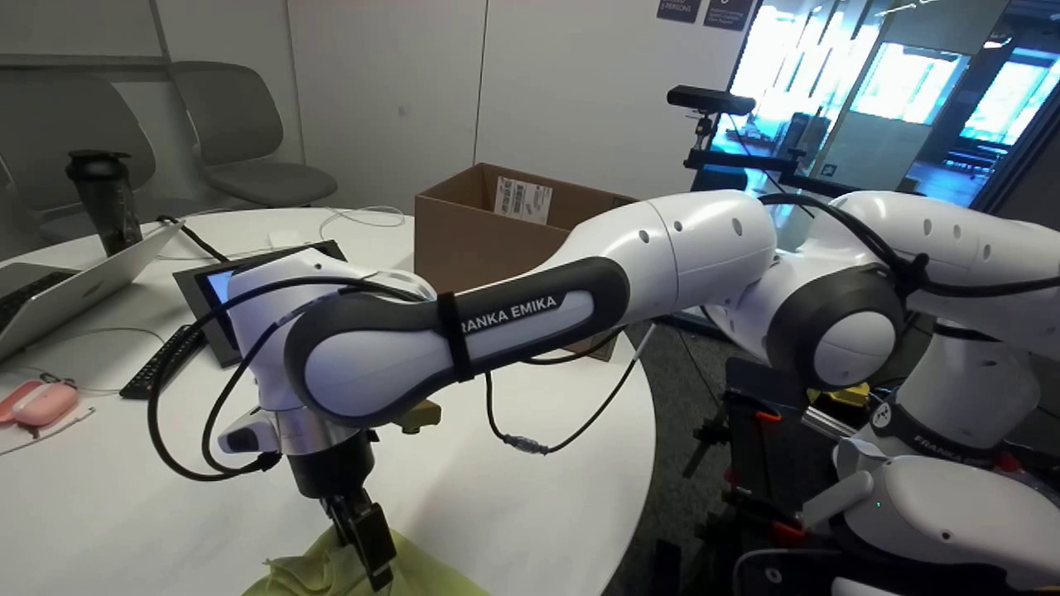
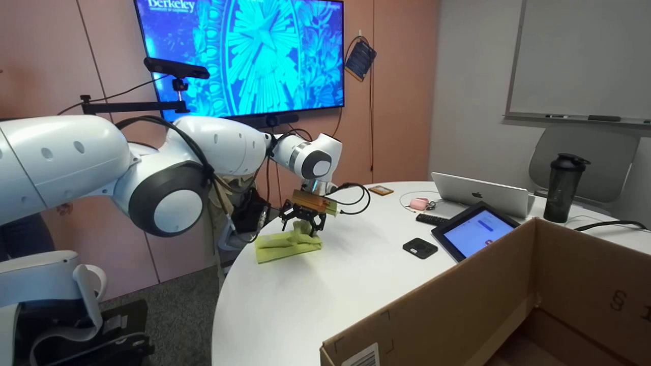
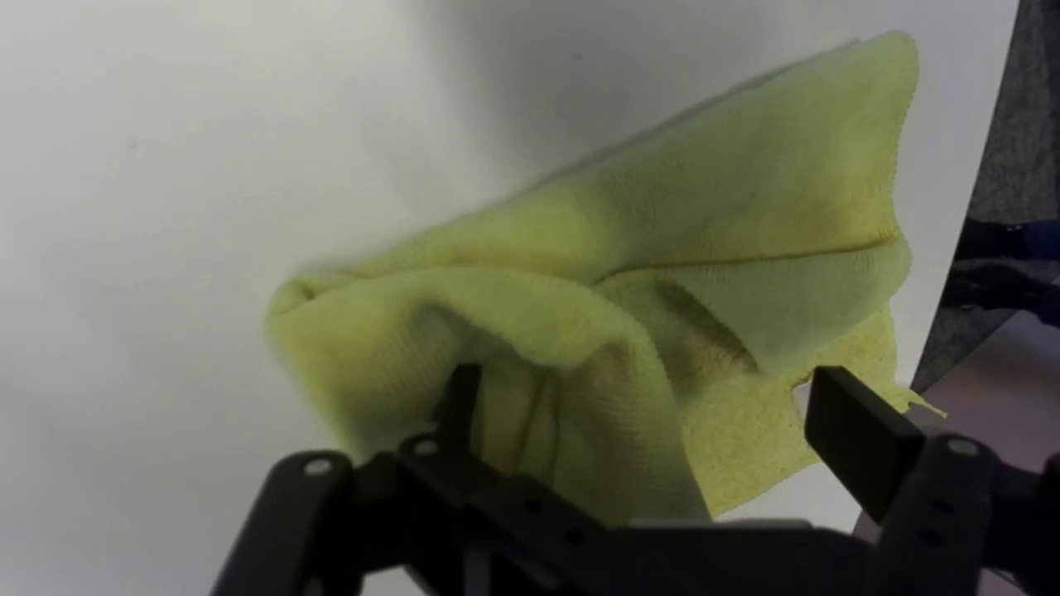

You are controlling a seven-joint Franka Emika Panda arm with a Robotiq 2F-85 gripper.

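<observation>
A yellow-green cloth lies rumpled and folded on the white table, close to the table's edge. In the wrist view its near part bulges up in a raised fold between the spread fingers of my gripper. The left finger stands against or just over that fold; whether it touches cannot be made out. Over on the right, the other finger is clear of the raised fold. Exterior view 2 has the open gripper low over the cloth. Exterior view 1 cuts off the cloth's lower part.
A large open cardboard box stands on the table, away from the cloth. Across the table are a tablet, a laptop, a dark bottle, a remote and a small black device. Bare tabletop lies between cloth and box.
</observation>
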